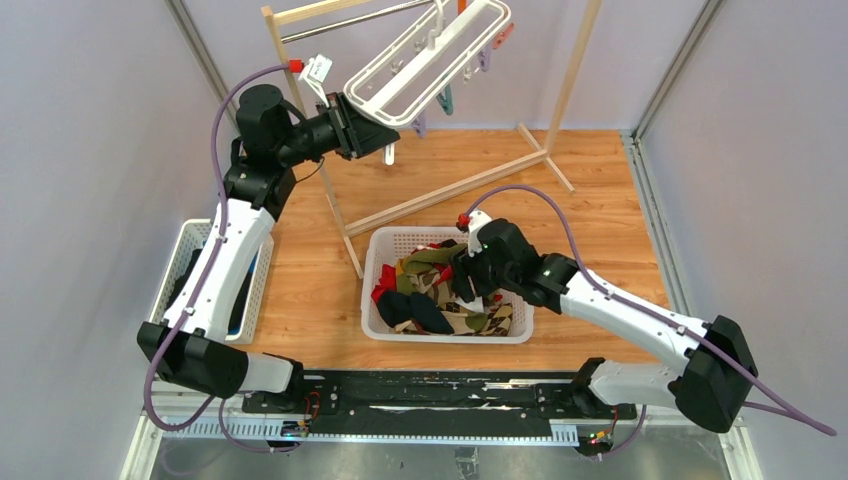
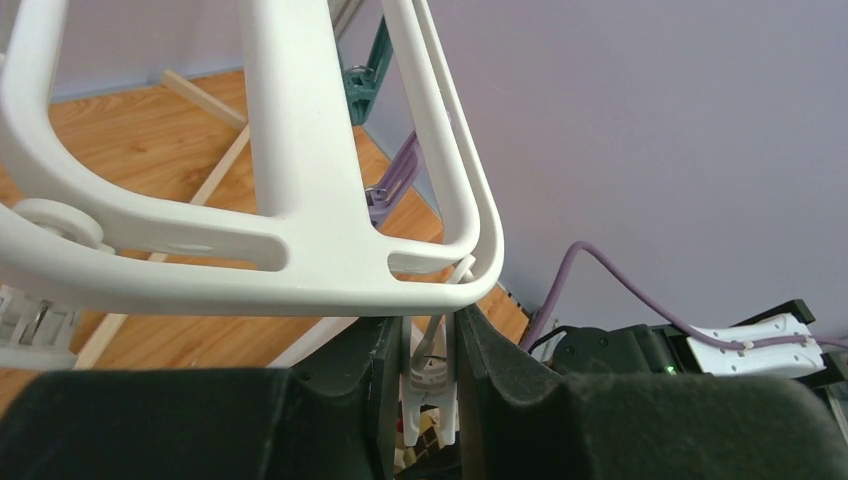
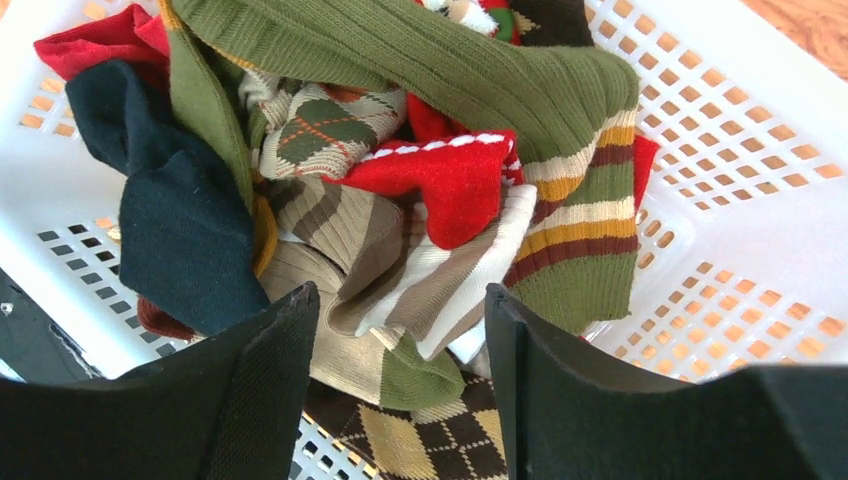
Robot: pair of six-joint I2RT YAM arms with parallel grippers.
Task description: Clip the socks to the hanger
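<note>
The white hanger (image 1: 430,60) hangs at the top with coloured clips along it. My left gripper (image 1: 384,138) is at its near corner, shut on a white clip (image 2: 428,385); the hanger frame (image 2: 320,230) fills much of the left wrist view. Below, a white perforated basket (image 1: 374,320) holds a heap of socks: a red sock (image 3: 455,190), a striped brown and white sock (image 3: 440,290), a green striped sock (image 3: 570,150) and a dark navy sock (image 3: 185,220). Over the heap, pointing down, my right gripper stands open, its fingers on either side of the brown and white sock.
A wooden rack (image 1: 440,195) stands behind the basket. Teal (image 2: 362,90) and purple (image 2: 396,180) clips hang under the hanger. Another white basket (image 1: 250,300) with dark items sits at the left. Wooden floor (image 1: 600,220) is clear right of the socks.
</note>
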